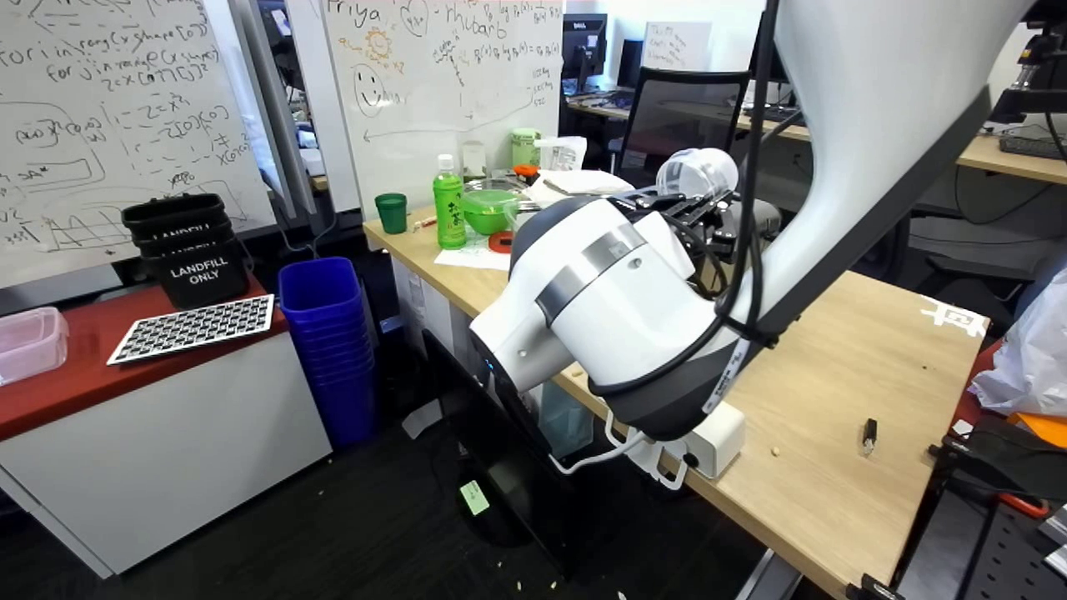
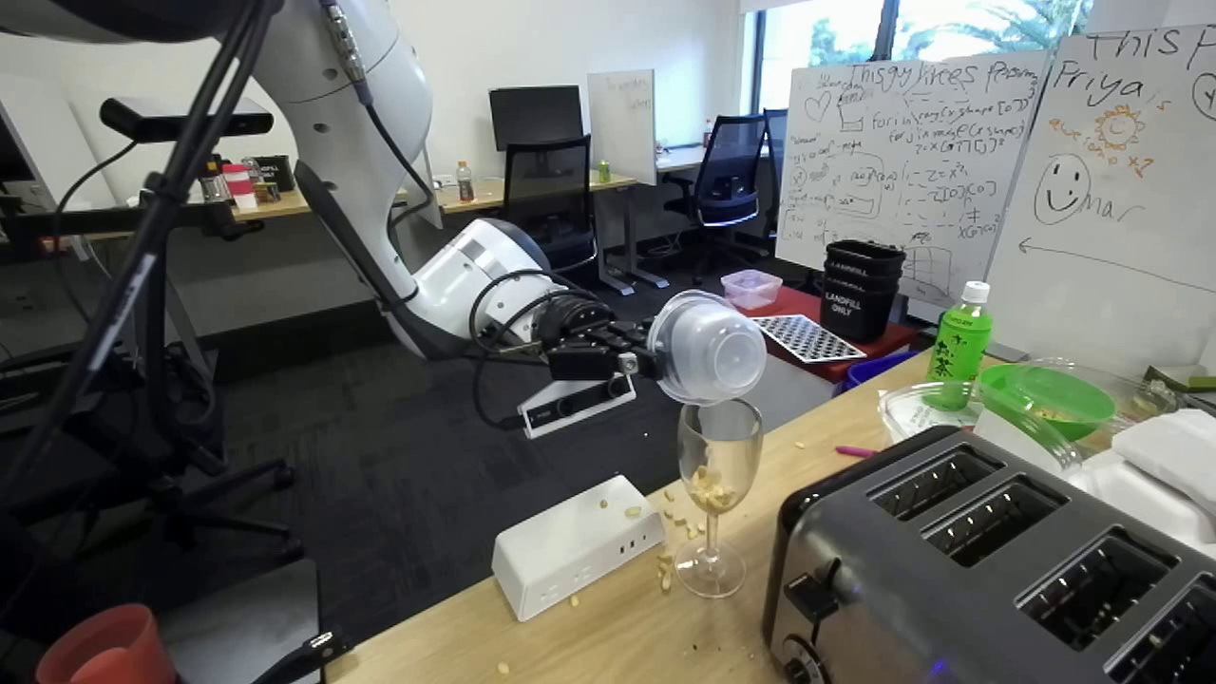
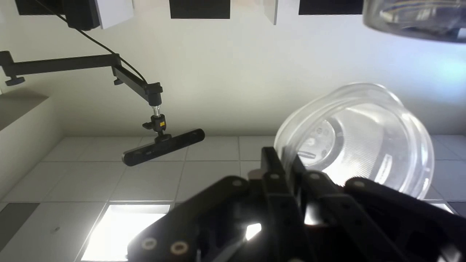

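Note:
A clear plastic cup (image 2: 712,351) is tilted far over, its rim side toward my gripper (image 2: 652,351). In the wrist view the fingers (image 3: 273,174) are shut on the rim of that cup (image 3: 362,135), and its inside looks empty apart from marks on the base. Just below the cup stands an upright wine glass (image 2: 720,450) with several pale pieces (image 2: 713,490) in its bowl. In exterior view 1 the arm mostly covers the gripper, while the cup (image 1: 697,173) shows behind it.
Pale pieces (image 2: 666,570) lie scattered around the glass foot. A white power box (image 2: 578,547) sits left of it on the table edge, and a black toaster (image 2: 969,547) stands close on the right. Behind are a green bottle (image 2: 959,348) and a green bowl (image 2: 1046,393).

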